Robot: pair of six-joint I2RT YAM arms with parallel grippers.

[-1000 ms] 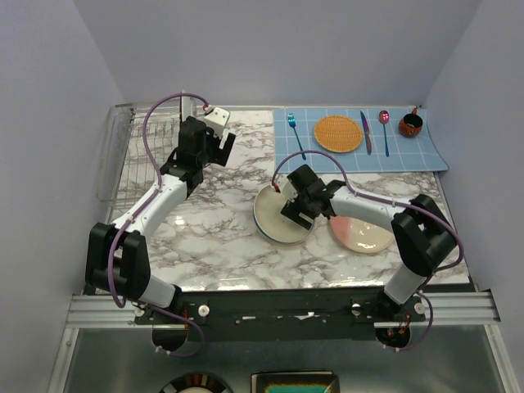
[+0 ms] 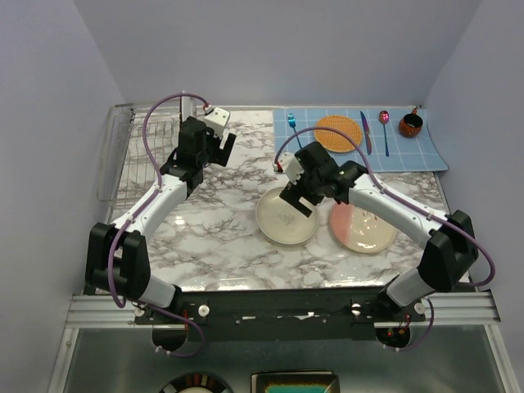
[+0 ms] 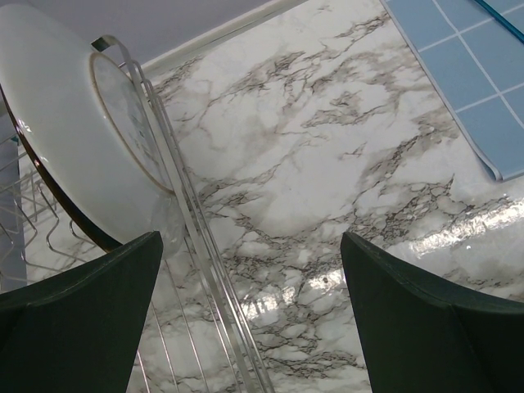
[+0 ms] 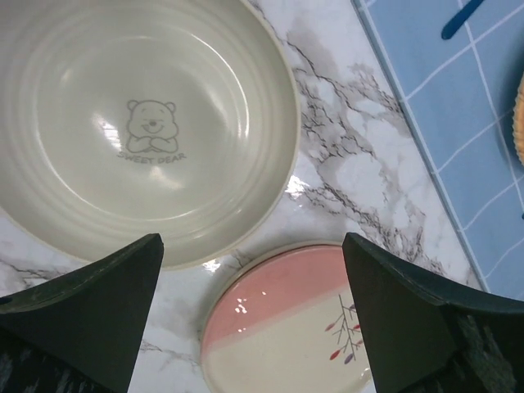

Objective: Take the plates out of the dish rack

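A cream plate [image 2: 282, 227] with a bear print lies flat on the marble table, and my right gripper [image 2: 297, 199] stands open above it, apart from it. In the right wrist view no plate sits between the fingers; the cream plate [image 4: 164, 196] spreads beyond them, with a pink-and-cream plate [image 4: 278, 319] beside it. At the back left is the wire dish rack [image 2: 137, 155]. A white plate or bowl [image 3: 78, 123] stands on edge in the rack, at the upper left of the left wrist view. My left gripper [image 2: 223, 150] is open beside the rack's right edge, holding nothing.
A blue mat [image 2: 393, 155] at the back right bears a woven round mat [image 2: 337, 133], a fork [image 2: 292, 123], a knife [image 2: 366, 131], a spoon [image 2: 385, 131] and a brown cup [image 2: 411, 124]. Bare marble lies between rack and cream plate.
The cream plate was slightly tilted with the right gripper at its rim; it is now flat. The right gripper has opened and risen away from it. The left arm has stayed still.
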